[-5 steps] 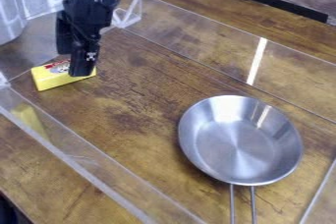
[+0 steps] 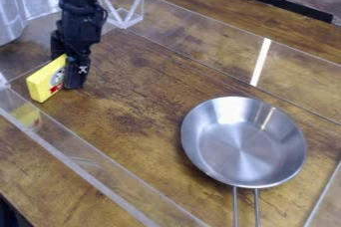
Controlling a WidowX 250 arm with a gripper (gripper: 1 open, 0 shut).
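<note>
The black gripper [image 2: 70, 64] is lowered at the upper left, its fingers at a yellow box [image 2: 48, 80] that lies on the wooden table [image 2: 147, 121]. The box now points toward the lower left, with the gripper against its right side. Whether the fingers close on it cannot be told.
A steel pan [image 2: 242, 141] with its handle toward the front sits on the right. Clear plastic walls run along the left, back and right. The middle of the table is bare.
The gripper has moved down and left onto the yellow box, which has turned from lying nearly crosswise to a steeper slant.
</note>
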